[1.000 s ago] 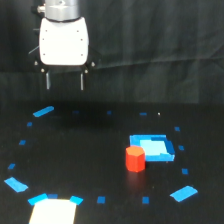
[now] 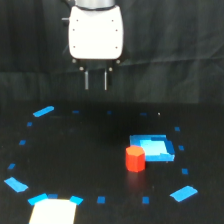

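Observation:
My gripper (image 2: 96,79) hangs high at the top middle of the camera view, its two thin dark fingers apart with nothing between them. Below it to the right, a red hexagonal block (image 2: 135,158) stands on the black table (image 2: 90,170). Just behind the block is a blue-rimmed square (image 2: 165,139) with a pale inner patch. A cream square piece (image 2: 53,211) lies at the front left, cut off by the frame's bottom edge.
Small blue tape marks (image 2: 16,184) are scattered round the table's edges and corners. The middle and left of the table are otherwise clear. A dark curtain fills the back.
My gripper has moved to the right, from above the left part of the table to nearer the middle. The objects on the table have not moved.

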